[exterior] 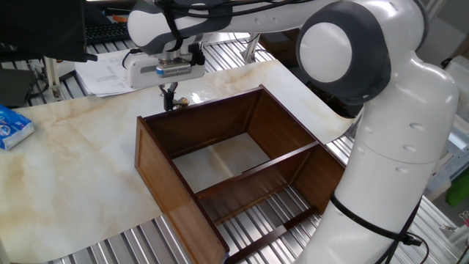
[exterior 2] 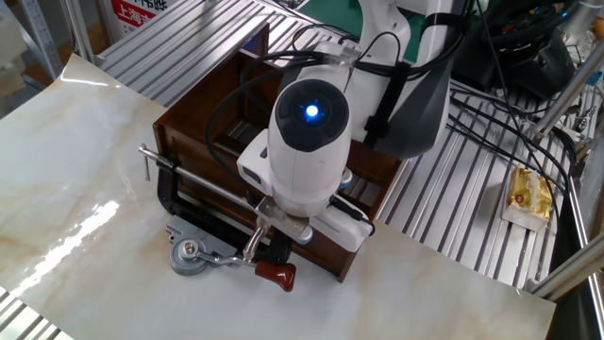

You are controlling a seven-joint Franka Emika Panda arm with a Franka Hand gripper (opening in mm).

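A wooden frame, open-topped and split by a divider, stands partly on the marbled sheet. At its side in exterior view 2 is a black clamp with a metal screw bar. Beside the clamp sits a round metal crank device, its arm ending in a reddish-brown handle. My gripper points down just beyond the frame's far wall, close to a small brass-coloured part. From above, the gripper is near the crank arm. Whether its fingers touch or enclose anything is unclear.
Bare marbled sheet stretches left of the frame. A blue packet lies at the left edge, and papers lie behind. A small block with a yellow top rests on the slatted table at right. Cables loop around the arm.
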